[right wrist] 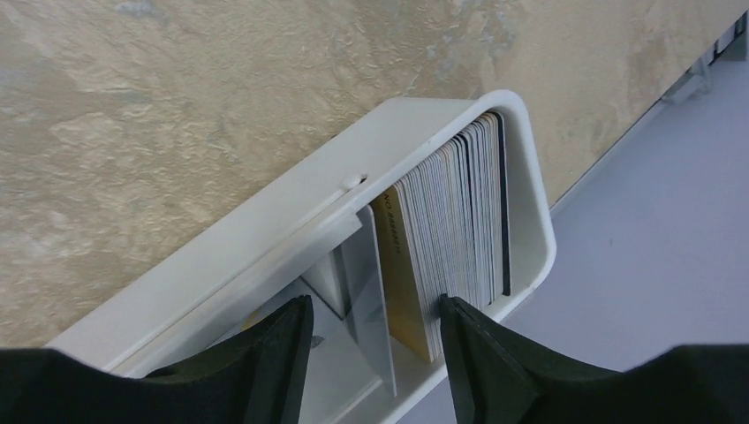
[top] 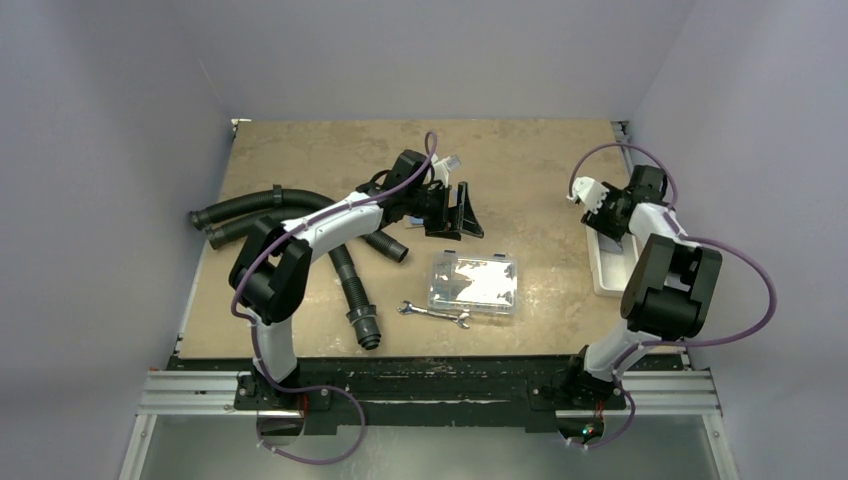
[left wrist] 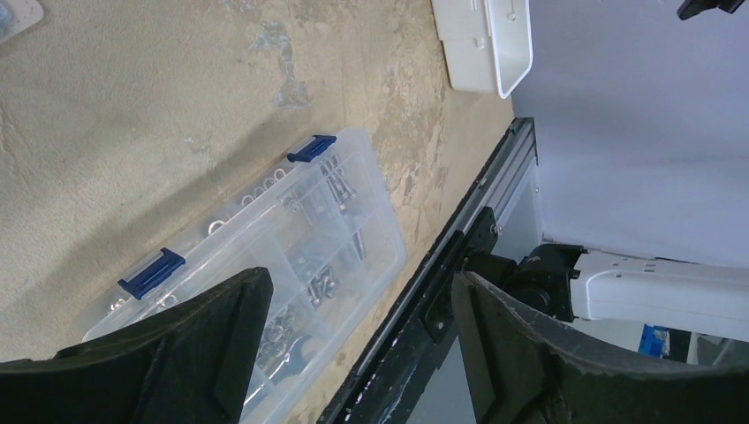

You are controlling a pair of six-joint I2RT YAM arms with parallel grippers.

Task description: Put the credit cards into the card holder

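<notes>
The white bin, probably the card holder, stands at the table's right edge. A tight row of cards is upright at its far end in the right wrist view, with a gold-faced one at the near side. Beside that row a grey plate leans, apparently a divider or card; which it is I cannot tell. My right gripper is open over the bin, one finger on either side of the plate. The right-hand finger is close against the gold card's edge; contact is unclear. Above the mid-table, my left gripper stands open and empty.
A clear parts case lies front centre, with a wrench beside it. Black hoses cover the left side. Bare tabletop lies between the case and the bin.
</notes>
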